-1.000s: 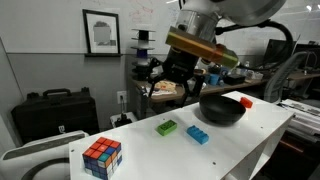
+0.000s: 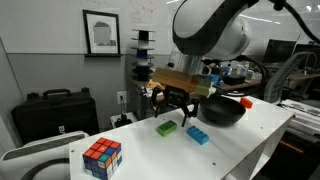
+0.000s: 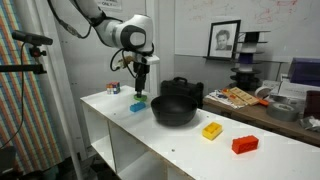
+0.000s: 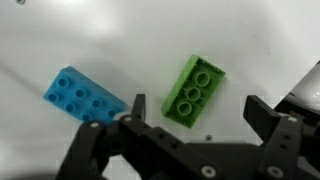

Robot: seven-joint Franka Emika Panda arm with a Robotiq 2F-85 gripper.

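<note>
A green block [image 4: 193, 91] lies on the white table, seen from above in the wrist view with its hollow tubes showing. My gripper stands open over it, one finger [image 4: 137, 110] on either side, nothing held. In exterior view 1 the gripper [image 2: 174, 109] is a little above the green block [image 2: 166, 128]. Beside it lies a blue block [image 4: 84, 94] with round studs, left of the fingers in the wrist view and right of the green one in exterior view 1.
A black bowl [image 2: 221, 110] stands close behind and right of the gripper. The Rubik's cube [image 2: 102, 158] sits at the front left. In exterior view 2, a yellow block [image 3: 212, 131] and a red block [image 3: 245, 145] lie past the bowl, with bare table around them.
Over the last second my gripper has come down toward the table, ending closer to the green block. The blocks and bowl have not moved.
</note>
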